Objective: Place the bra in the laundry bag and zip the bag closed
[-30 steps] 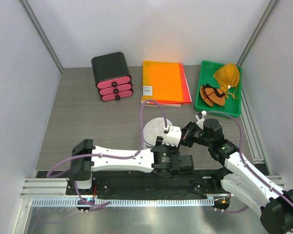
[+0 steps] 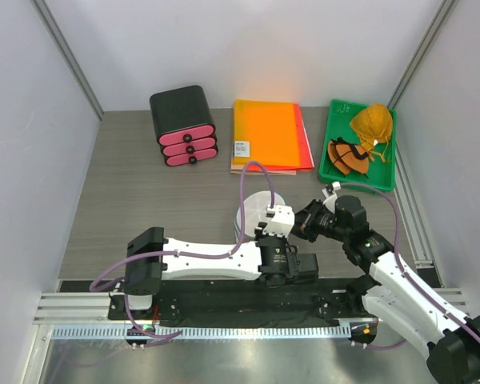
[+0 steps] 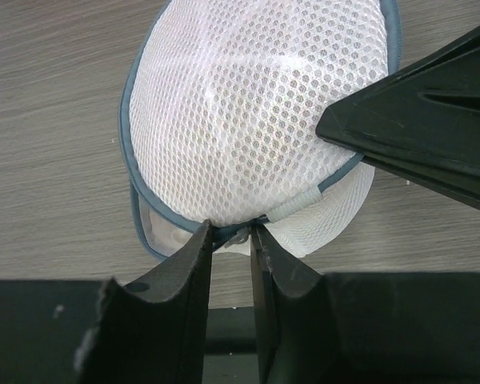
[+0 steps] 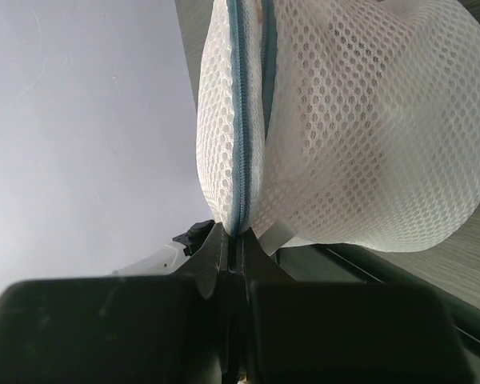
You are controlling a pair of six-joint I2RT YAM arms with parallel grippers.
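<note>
The round white mesh laundry bag (image 2: 254, 210) has blue-grey zipper trim and lies at the middle front of the table, partly under the arms. In the left wrist view, my left gripper is at the zipper edge, its fingers a little apart, with a small metal zipper pull (image 3: 239, 237) between them. A pale tab (image 3: 296, 204) sits on the trim just beside it. My right gripper is shut on the bag's zipper edge, the blue zipper strip (image 4: 240, 120) running out from its fingertips. No bra can be made out; the mesh hides the contents.
A black box with pink drawers (image 2: 188, 132) stands at the back left. Orange and red folders (image 2: 266, 132) lie at the back middle. At the back right, a green tray (image 2: 336, 132) holds mustard and brown items. Bare table lies to the left.
The left arm has shifted slightly to the right, and its purple cable has swung with it. The right arm and the bag look almost unchanged.
</note>
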